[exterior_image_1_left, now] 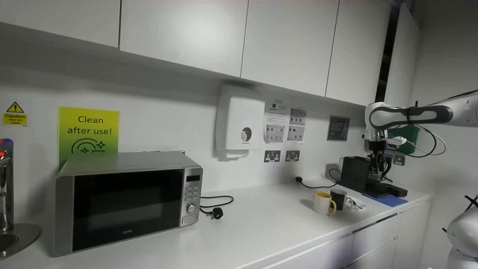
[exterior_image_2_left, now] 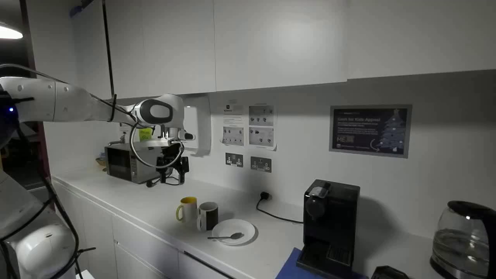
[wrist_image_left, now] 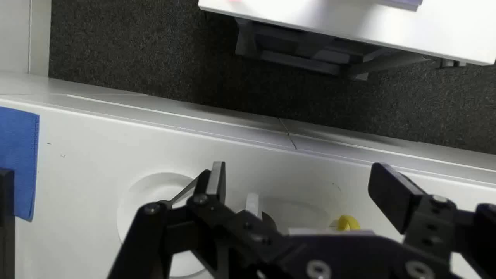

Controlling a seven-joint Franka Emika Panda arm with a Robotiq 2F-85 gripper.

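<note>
My gripper is wide open, its fingers spread and nothing between them. In the second exterior view, the gripper (exterior_image_2_left: pixel 173 176) hangs in the air above the counter. Below it stand a white mug with a yellow inside (exterior_image_2_left: pixel 188 209) and a grey-and-white mug (exterior_image_2_left: pixel 208 216), side by side. Beside them lies a white plate (exterior_image_2_left: pixel 246 228) with a spoon (exterior_image_2_left: pixel 230 236) on it. From the wrist, the plate (wrist_image_left: pixel 135 204) shows partly behind one finger, and a yellow mug handle (wrist_image_left: pixel 347 223) peeks out above the gripper body; the mugs are mostly hidden.
A black coffee machine (exterior_image_2_left: pixel 331 218) stands on a blue mat (exterior_image_2_left: pixel 289 267), with a glass kettle (exterior_image_2_left: pixel 460 241) to its right. The microwave (exterior_image_1_left: pixel 127 201) sits farther along the counter (exterior_image_1_left: pixel 251 228). Cupboards (exterior_image_1_left: pixel 286 45) hang overhead. Counter between microwave and mugs is largely clear.
</note>
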